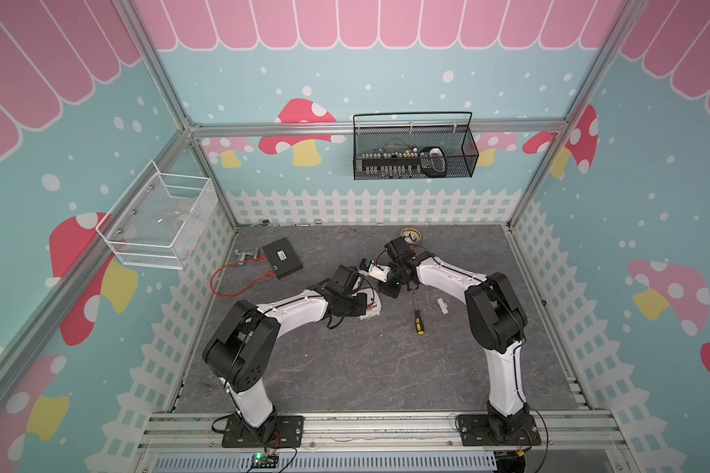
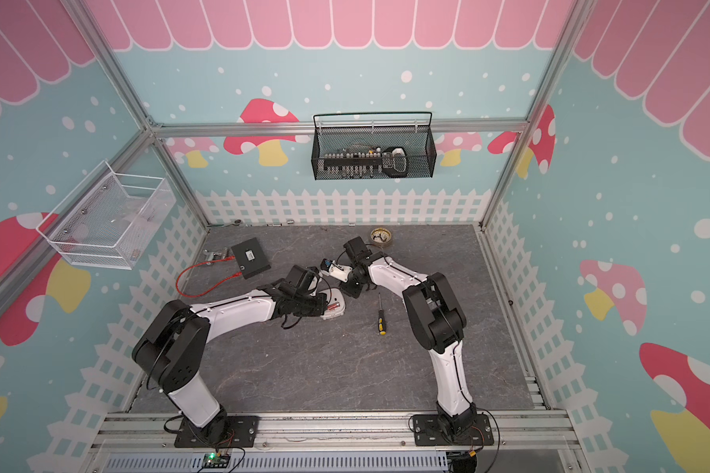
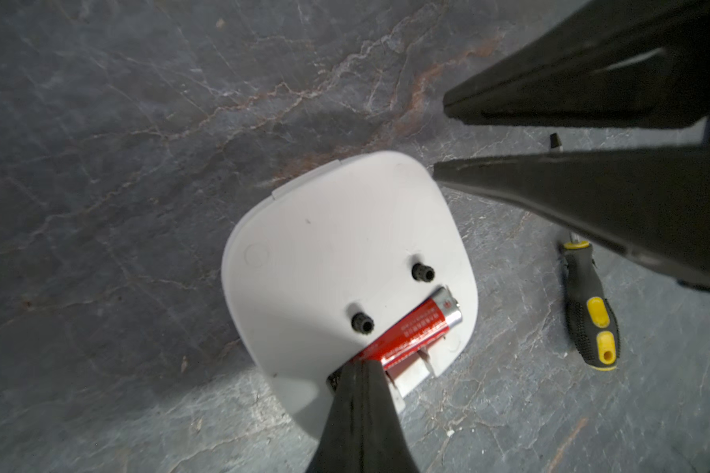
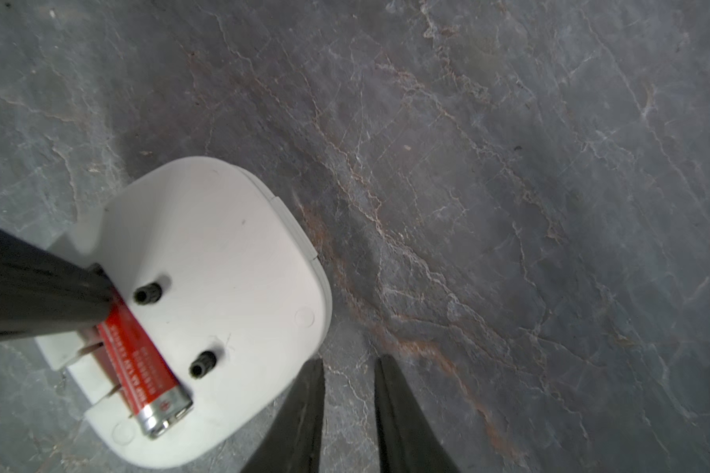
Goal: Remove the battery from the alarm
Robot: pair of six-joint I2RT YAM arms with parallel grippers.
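Observation:
The white alarm (image 3: 315, 220) lies back-up on the table, a red battery (image 3: 410, 331) in its compartment beside two black posts. My left gripper is shut, its fingertips at the battery's end, partly hiding it; the right wrist view also shows it over that end of the battery (image 4: 142, 362). My right gripper hangs above the alarm's edge with its fingers part open and nothing seen between them.
A yellow-black screwdriver (image 3: 595, 315) lies beside the alarm, with a small white piece (image 1: 441, 306) to its right. A dark box (image 1: 281, 258) with red leads is at back left, a round tin (image 1: 410, 235) at the back. The front of the table is clear.

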